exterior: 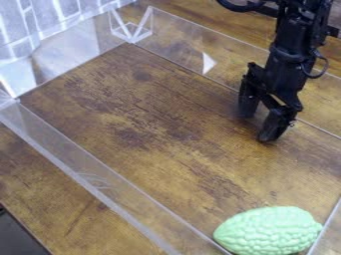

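A black robot arm reaches down from the upper right, its gripper (257,120) open and low over the wooden floor at the right side of the clear-walled enclosure, near the right wall. Nothing lies between the dark fingers. A pale green, bumpy oval object (266,230) rests in the bottom-right corner, well apart from the gripper.
The wooden floor (134,129) of the enclosure is bare through the middle and left. Low transparent walls (87,177) border it. A white curtain (47,25) hangs at the back left.
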